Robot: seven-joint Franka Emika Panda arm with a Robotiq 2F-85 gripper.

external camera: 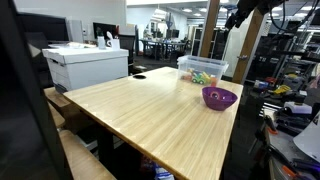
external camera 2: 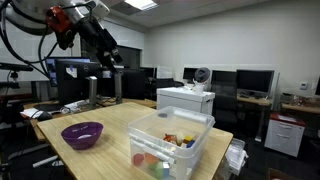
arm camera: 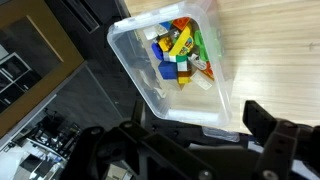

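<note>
High above the table, my gripper (external camera 2: 112, 62) hangs empty. In the wrist view its two dark fingers (arm camera: 262, 122) stand wide apart at the bottom, with nothing between them. Below the camera lies a clear plastic bin (arm camera: 218, 75) holding several coloured blocks (arm camera: 183, 45), yellow, blue, red, green and white, gathered toward one end. The same bin (external camera: 203, 65) stands at the far right end of the table in exterior view 1. A purple bowl (external camera: 219, 98) sits nearer, by the table's right edge, with a small reddish thing inside.
The wooden table (external camera: 150, 105) is mostly bare across its middle and near end. A small black item (external camera: 139, 76) lies at its far left edge. A white cabinet (external camera: 90, 68) stands beyond the table.
</note>
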